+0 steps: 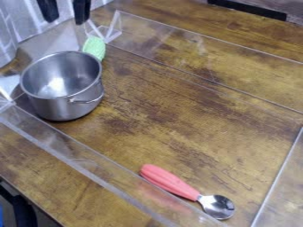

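Observation:
My gripper (64,11) shows only as two dark fingers at the top left edge, high over the area behind the steel pot, apart with a gap between them and nothing visible in it. The steel pot (60,85) stands upright at the left. Behind it lies a green object (95,49), partly hidden. A spoon with a pink handle (172,182) lies at the bottom centre, its metal bowl pointing right.
Clear plastic walls (83,164) bound the wooden work surface (190,106), which is mostly bare in the middle and right. A white cloth or sheet hangs at the back left.

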